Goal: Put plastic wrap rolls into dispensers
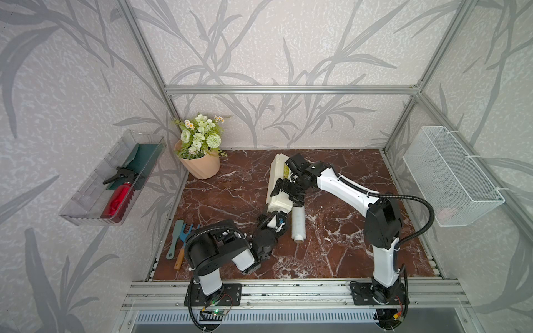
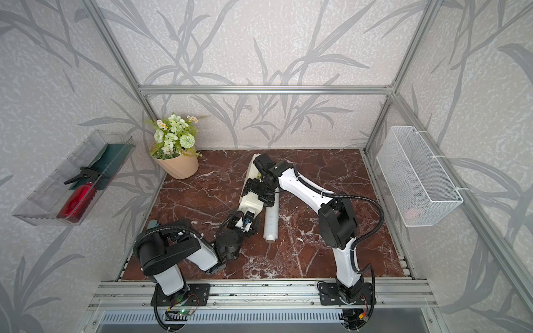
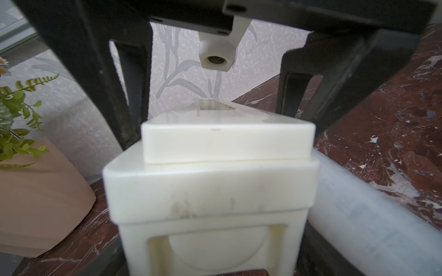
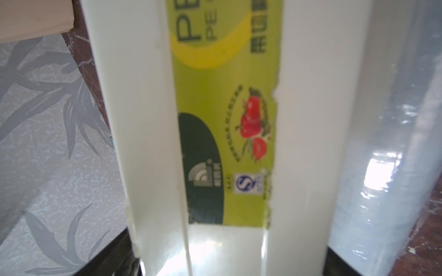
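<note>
A long cream-white dispenser (image 1: 276, 172) with a green and yellow label (image 4: 230, 115) lies lengthwise on the marble table. Its near end (image 3: 216, 193) faces my left gripper (image 1: 275, 218), which is open, with its dark fingers (image 3: 126, 92) to either side of that end. From above, my right gripper (image 1: 287, 192) straddles the dispenser's near half. Its fingertips mostly drop out of sight beside the case, so whether they press on it cannot be told. Along the dispenser's right side lies a whitish plastic wrap roll (image 1: 298, 226), partly hidden behind the right gripper.
At the back left stands a flower pot (image 1: 201, 164). Tools, including a teal spatula (image 1: 175, 238), lie by the left edge. A clear bin (image 1: 83, 208) hangs on the left wall, a white mesh basket (image 1: 455, 183) on the right. Open table lies at the right.
</note>
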